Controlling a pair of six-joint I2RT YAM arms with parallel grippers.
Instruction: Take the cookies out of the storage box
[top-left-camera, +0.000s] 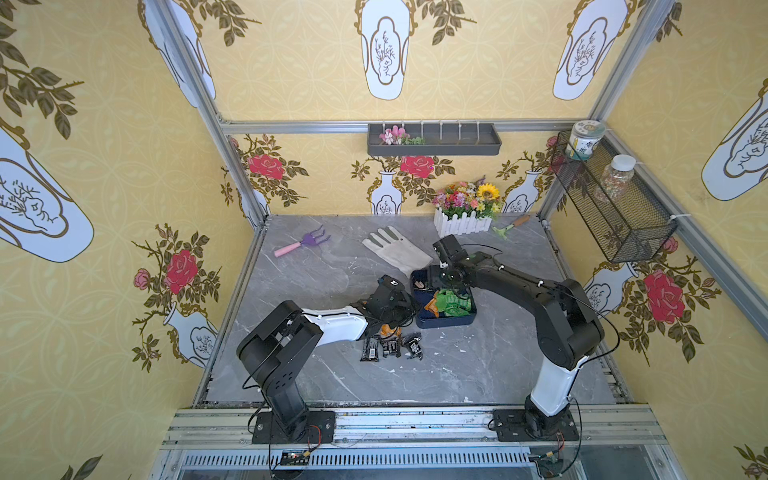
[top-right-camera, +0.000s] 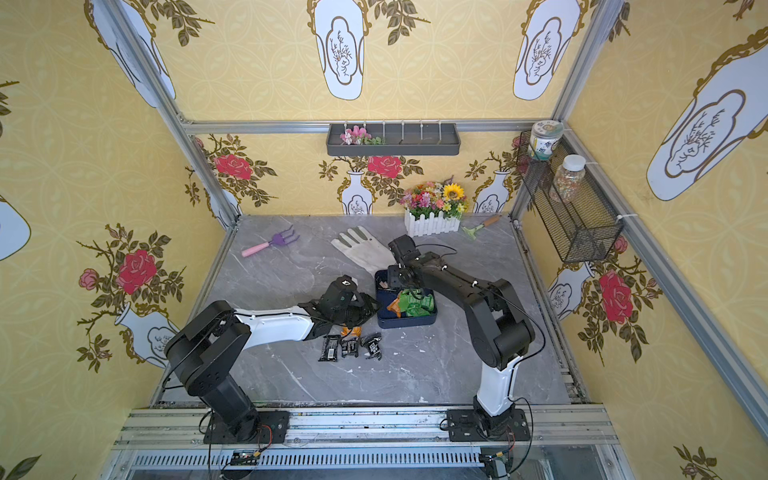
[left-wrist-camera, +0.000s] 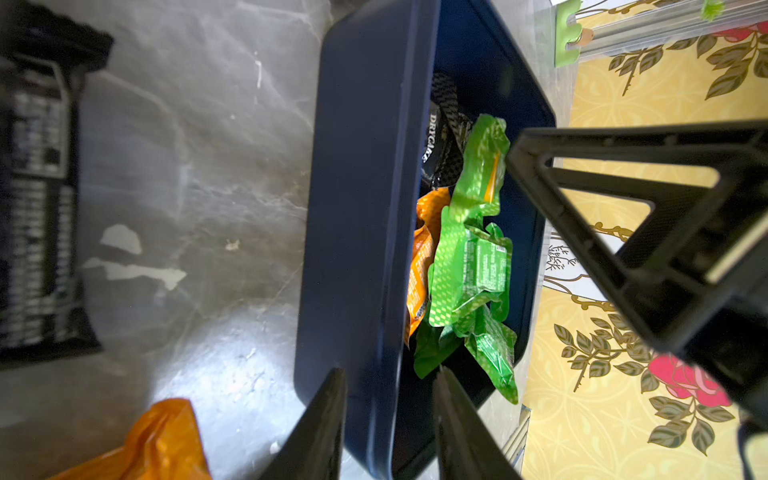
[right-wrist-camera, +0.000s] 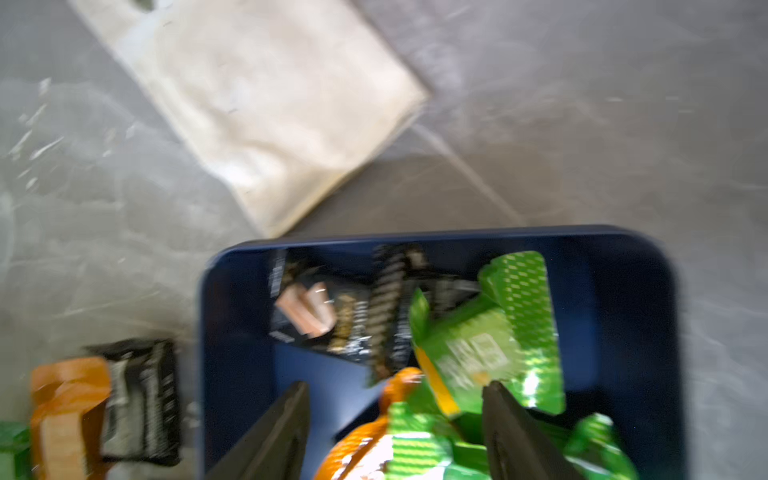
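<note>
The navy storage box (top-left-camera: 444, 321) holds green cookie packs (left-wrist-camera: 480, 272), an orange pack (left-wrist-camera: 417, 272) and dark packs (right-wrist-camera: 336, 312), one labelled DRYCAKE. My right gripper is over the box, fingers apart above the packs, none clearly held. My left gripper stands part open at the box's left wall, with nothing visibly gripped. Several packs lie outside: an orange one (left-wrist-camera: 160, 448) and black ones (top-left-camera: 369, 349) in front of the left gripper. The right wrist view is somewhat blurred.
A white glove (top-left-camera: 400, 249) lies behind the box, with a flower planter (top-left-camera: 462, 220) at the back. A purple hand fork (top-left-camera: 310, 240) is at back left, a small green tool (top-left-camera: 504, 230) at back right. A wire basket (top-left-camera: 616, 216) hangs on the right wall. The table's sides are otherwise clear.
</note>
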